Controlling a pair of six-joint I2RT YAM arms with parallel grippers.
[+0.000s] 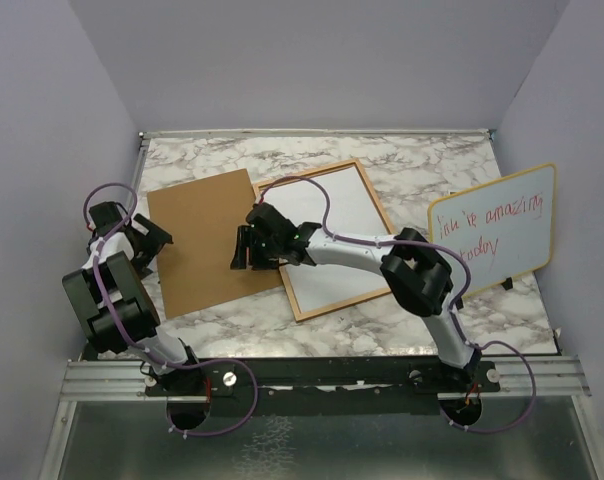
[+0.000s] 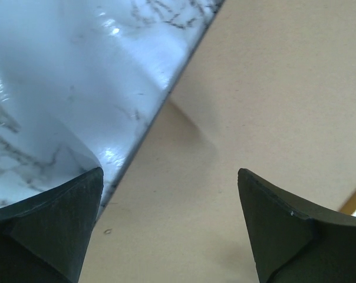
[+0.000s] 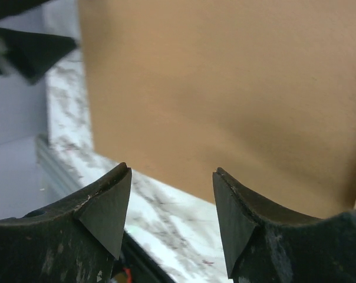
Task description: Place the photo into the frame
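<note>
A large brown board (image 1: 202, 230) lies on the marble, its right side meeting the wooden frame (image 1: 337, 310), which has a white inner panel (image 1: 342, 205). My left gripper (image 1: 154, 235) is open at the board's left edge; in the left wrist view the board (image 2: 190, 230) runs along a marble strip between the fingertips. My right gripper (image 1: 250, 247) is open over the board's right part near the frame's left side; the right wrist view shows bare board (image 3: 225, 106) beyond its fingertips. I cannot make out a photo separately from these.
A whiteboard (image 1: 492, 225) with red handwriting stands at the right. Bare marble (image 1: 412, 155) lies at the back and along the front. Grey walls bound both sides.
</note>
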